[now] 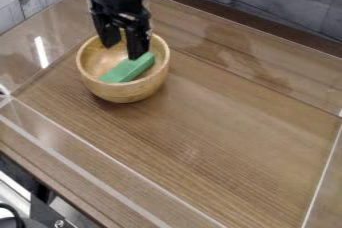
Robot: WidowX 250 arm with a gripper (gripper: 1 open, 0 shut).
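Note:
My gripper (119,34), black, hangs at the top of the view over the back half of a wooden bowl (123,89). It is open, its dark fingers reaching down to the bowl's back area. A green oblong object (128,69) lies diagonally inside the bowl, in front of the fingers and apparently free of them.
The wooden table (227,142) is clear to the right and front of the bowl. Its edges show at the lower left and upper right, with a wall at the upper left.

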